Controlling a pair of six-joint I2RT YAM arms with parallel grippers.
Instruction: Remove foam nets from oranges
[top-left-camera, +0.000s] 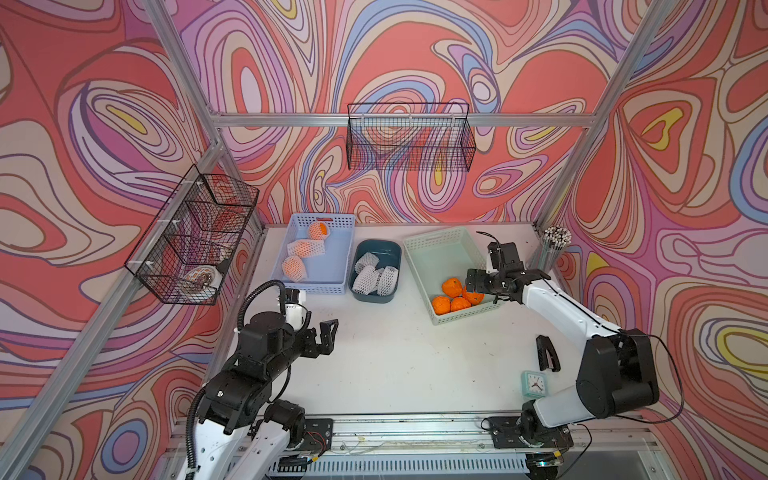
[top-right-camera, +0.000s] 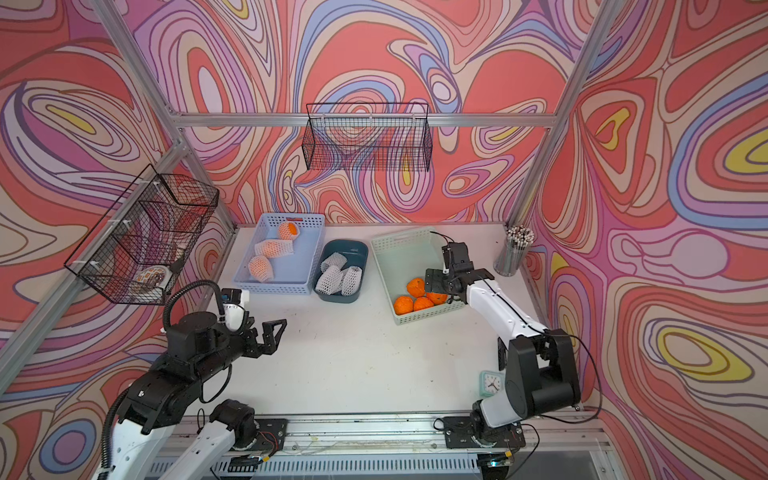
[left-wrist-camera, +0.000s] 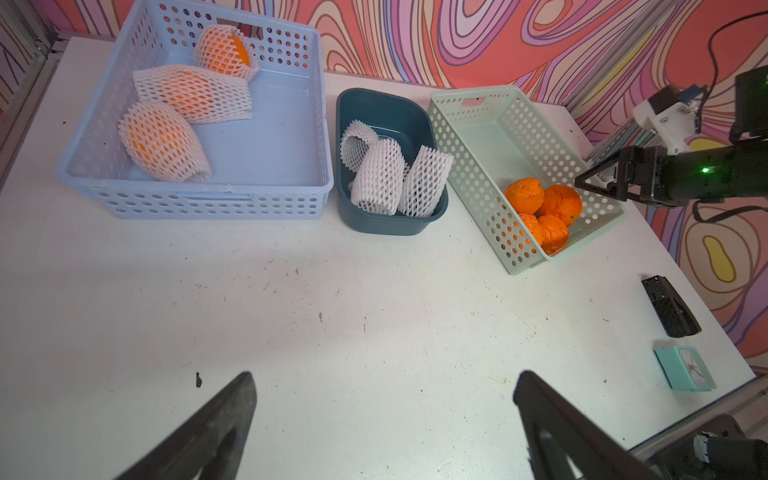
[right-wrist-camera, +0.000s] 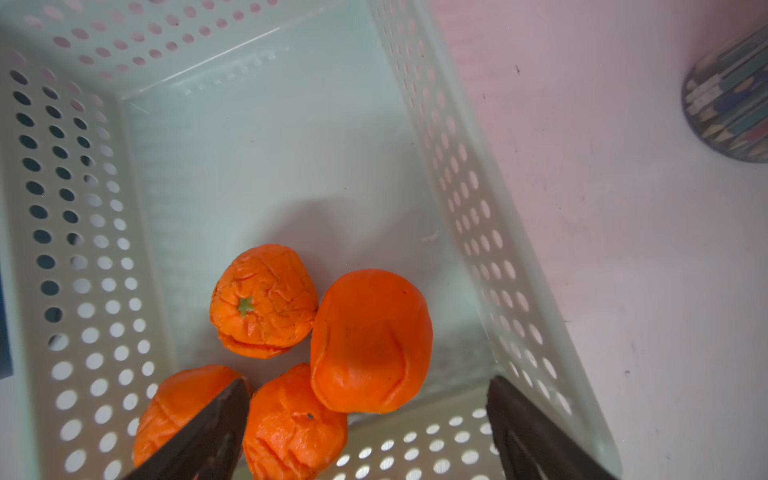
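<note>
Three oranges still wrapped in white foam nets, one of them a netted orange (left-wrist-camera: 164, 141), lie in the blue basket (left-wrist-camera: 216, 203). Several bare oranges, including a wrinkled orange (right-wrist-camera: 264, 301) and a smooth orange (right-wrist-camera: 370, 340), rest at the near end of the green basket (right-wrist-camera: 256, 152). Empty foam nets (left-wrist-camera: 378, 176) fill part of the dark teal bin (left-wrist-camera: 384, 224). Over the green basket's right side, my right gripper is open, its blurred fingers apart with no orange held. My left gripper stands open and empty above the white table, in front of the blue basket.
A pencil holder (top-left-camera: 550, 249) stands right of the green basket. A black stapler-like object (top-left-camera: 547, 353) and a small teal clock (top-left-camera: 533, 384) lie at the right front. The table's middle front (top-left-camera: 416, 360) is clear.
</note>
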